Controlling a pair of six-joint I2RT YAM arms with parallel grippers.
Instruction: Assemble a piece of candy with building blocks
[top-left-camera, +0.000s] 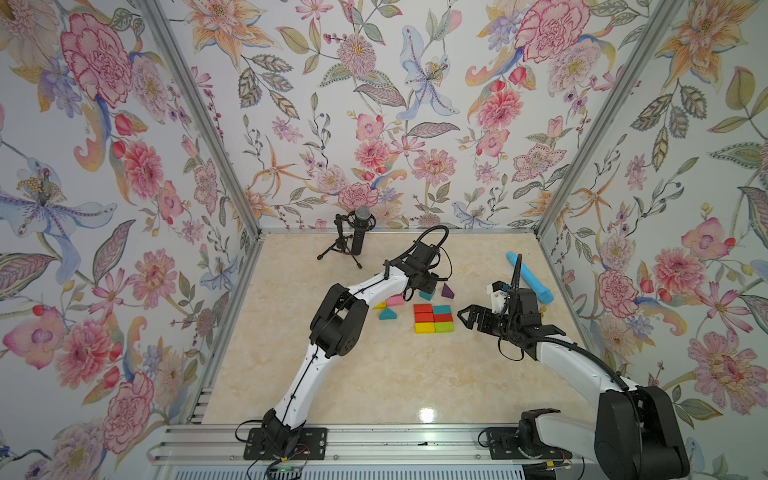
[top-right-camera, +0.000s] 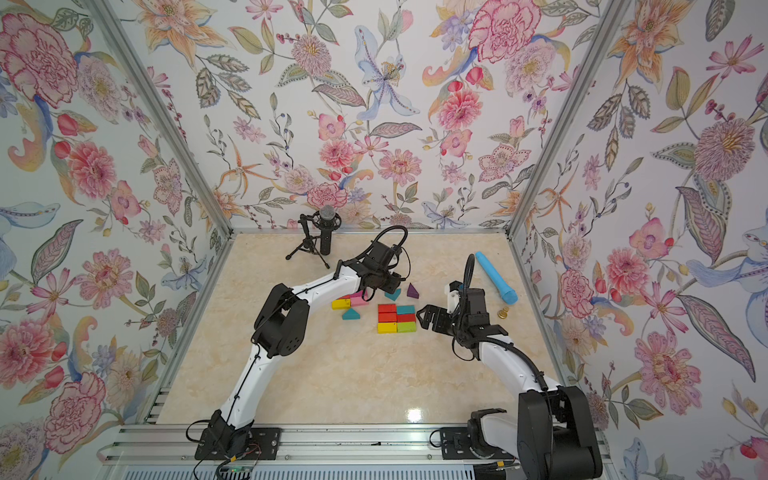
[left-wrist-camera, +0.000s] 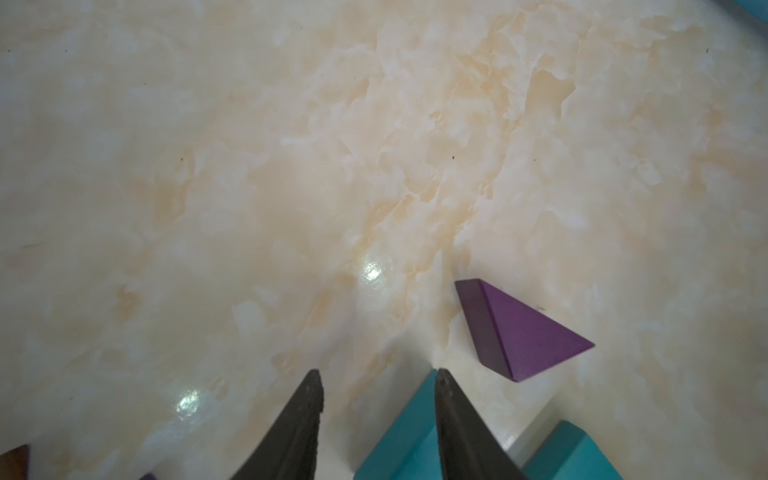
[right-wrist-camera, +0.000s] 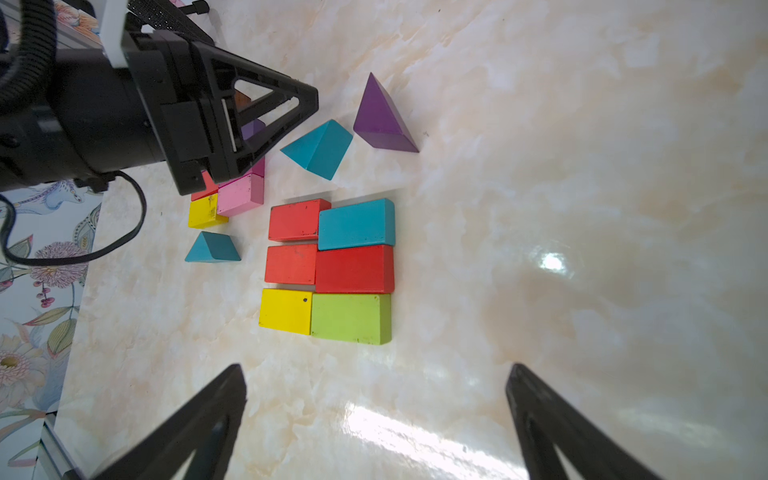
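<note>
My left gripper is shut on a cyan block (left-wrist-camera: 404, 432), partly visible between its fingers, above the table's back middle. Beside it lie another cyan block (left-wrist-camera: 576, 452) and a purple triangular block (left-wrist-camera: 524, 336). A grid of red (right-wrist-camera: 354, 269), cyan (right-wrist-camera: 356, 224), yellow (right-wrist-camera: 284, 309) and green (right-wrist-camera: 351, 318) bricks lies in the middle. A cyan triangle (right-wrist-camera: 212, 248) and pink (right-wrist-camera: 240, 196) and yellow (right-wrist-camera: 206, 211) blocks are to its left. My right gripper stands open right of the grid, nothing between its fingers.
A black stand with a cylindrical device (top-left-camera: 360, 232) is at the back left. A blue tube (top-left-camera: 528, 276) and a small brass-coloured object (top-right-camera: 502, 313) lie at the right. The table's front (top-left-camera: 360, 384) is clear.
</note>
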